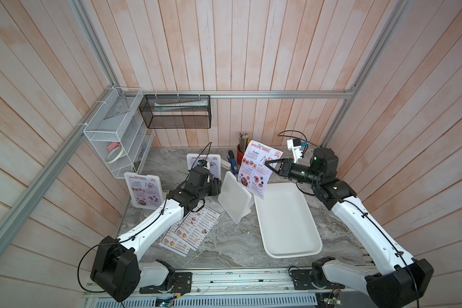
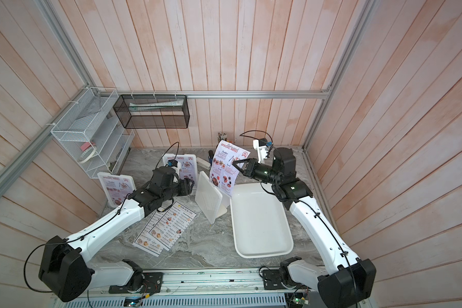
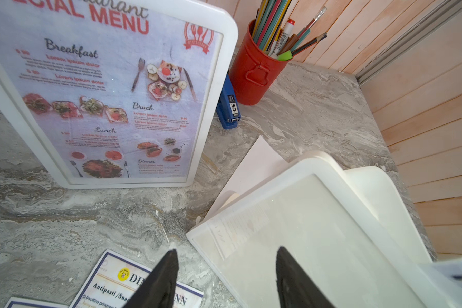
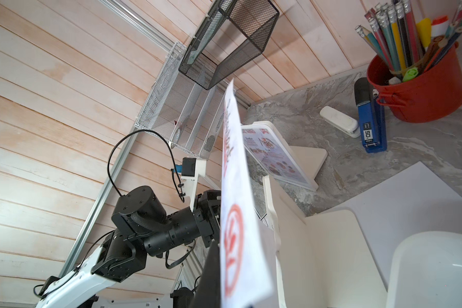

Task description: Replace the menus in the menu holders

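Note:
My right gripper (image 1: 268, 163) is shut on the edge of a special menu sheet (image 1: 255, 167), which hangs in the air above the back end of the white tray. In the right wrist view the sheet (image 4: 237, 215) is seen nearly edge-on. A menu holder (image 1: 234, 197) without a menu stands tilted left of the tray. My left gripper is open before it, nothing between its fingers. Two more holders show special menus: the back holder (image 3: 123, 97) and the left holder (image 1: 144, 190). Printed dinner menus (image 1: 192, 227) lie on the table below the left arm.
The white tray (image 1: 262, 225) stands empty at right. A red pencil pot (image 3: 259, 66), a blue stapler (image 3: 228, 110) and a white paper (image 3: 251, 166) are at the back. The wire shelf (image 1: 113, 159) and mesh basket (image 1: 175, 123) hang above. The front middle table is clear.

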